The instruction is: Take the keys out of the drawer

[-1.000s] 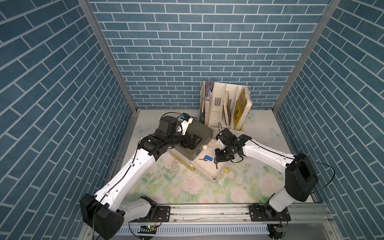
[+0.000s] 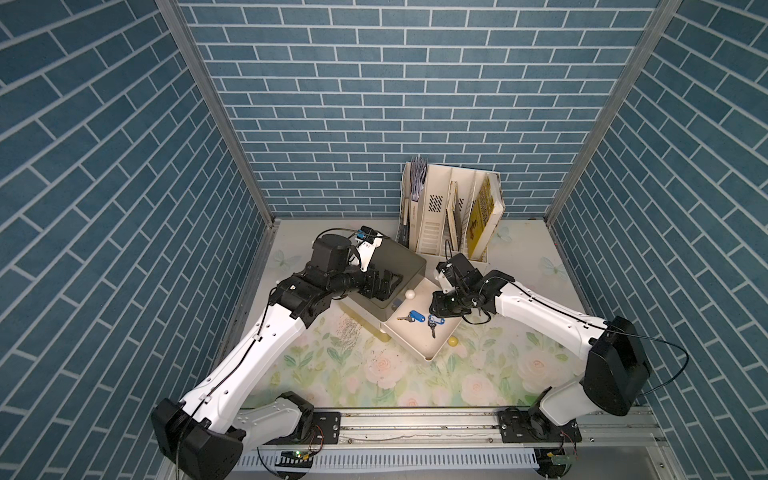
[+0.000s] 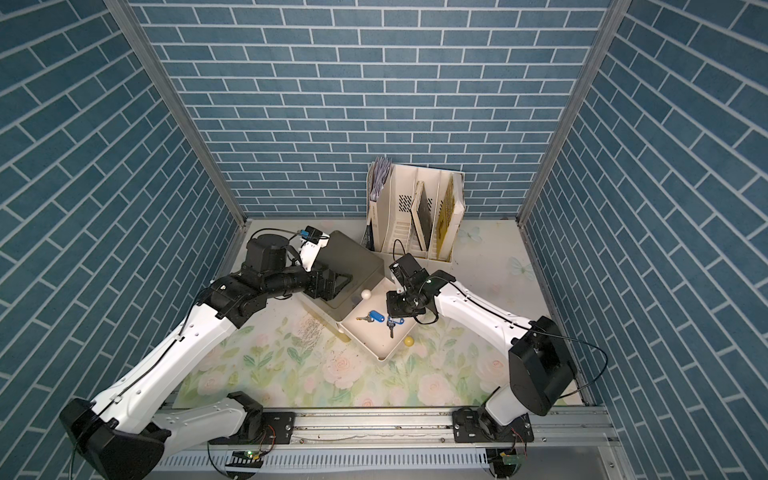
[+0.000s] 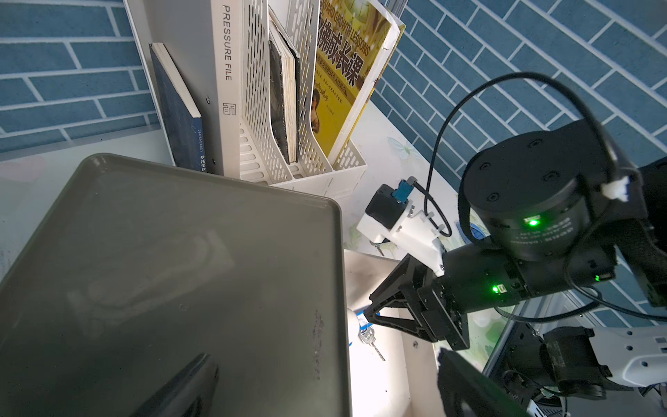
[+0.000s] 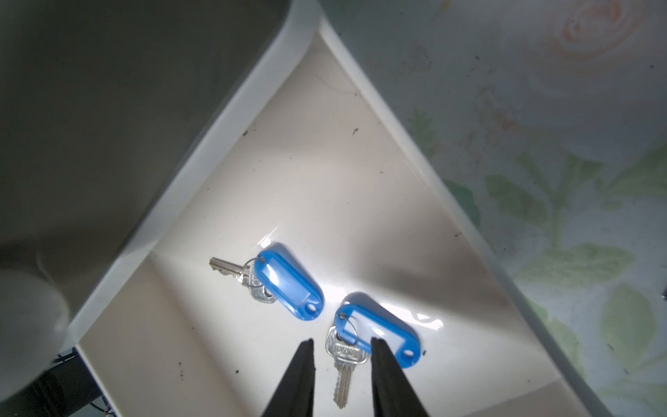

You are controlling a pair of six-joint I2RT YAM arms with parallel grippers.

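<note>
Two key sets lie on the floor of the pulled-out white drawer [image 5: 305, 160]. One key with its blue tag [image 5: 288, 283] lies farther from my fingers in the right wrist view. The other key [image 5: 342, 371], with its own blue tag [image 5: 382, 332], lies at my right gripper. That gripper stands partly open above the drawer, its two fingertips on either side of this key; whether they touch it cannot be told. My left gripper is open over the dark cabinet top [image 4: 194, 278], nothing between its fingers.
A white file rack [image 2: 452, 208] with books stands behind the grey-brown cabinet. The drawer's yellow round knob [image 2: 409, 294] shows in the top left view. A yellow ball-shaped knob sits on the drawer's front. The front table area is clear.
My right arm has shifted slightly, its gripper a little up and back in the top left view, uncovering more of the nearer blue tag. The left arm has moved slightly left.
</note>
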